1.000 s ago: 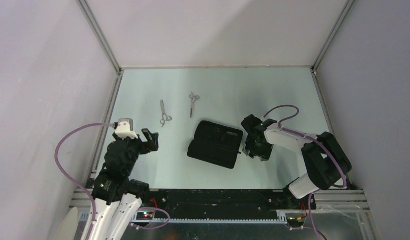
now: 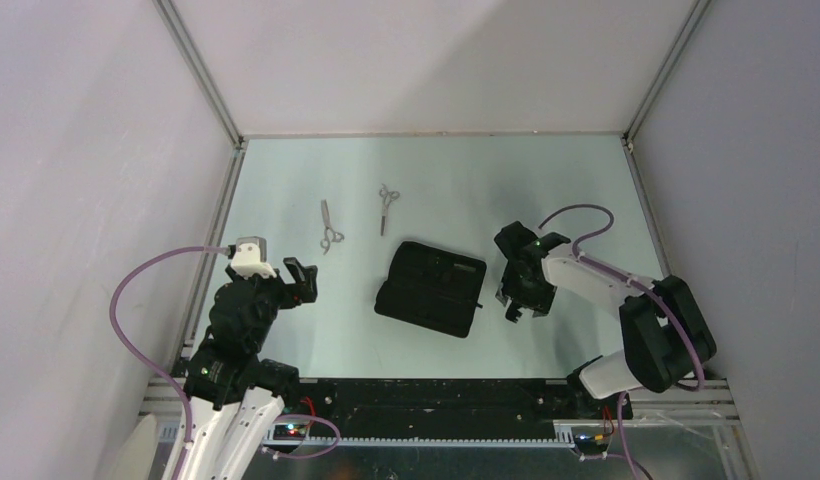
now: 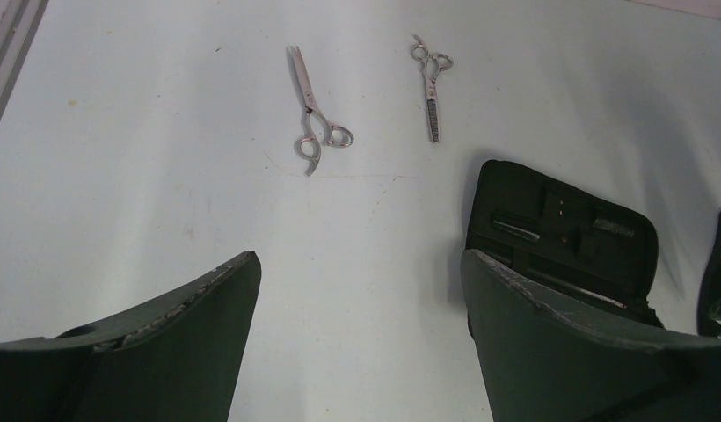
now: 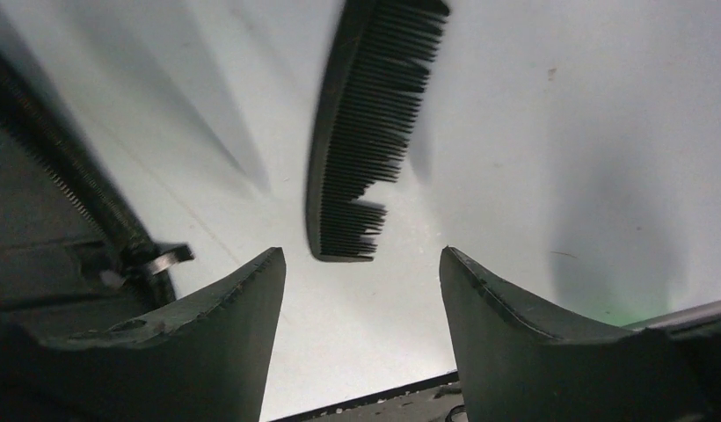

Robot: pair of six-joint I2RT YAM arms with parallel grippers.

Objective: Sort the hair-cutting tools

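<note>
A black comb [image 4: 361, 132] lies on the white table in the right wrist view, its near end just beyond the fingertips. My right gripper stands open over it, nothing held. From the top the right arm hides most of the comb. An open black case [image 2: 431, 288] rests at mid-table, to the left of the right gripper. Two scissors lie at the far left: silver scissors [image 3: 317, 119] and thinning scissors [image 3: 431, 83]. My left gripper is open and empty, hovering left of the case and nearer than both scissors.
The case's clasp [image 4: 159, 259] sticks out close to the right gripper's left finger. Walls bound the table [image 2: 456, 180] at the left, right and back. Free room lies behind the case and between it and the left gripper.
The left arm, the case and both scissors have stayed in place.
</note>
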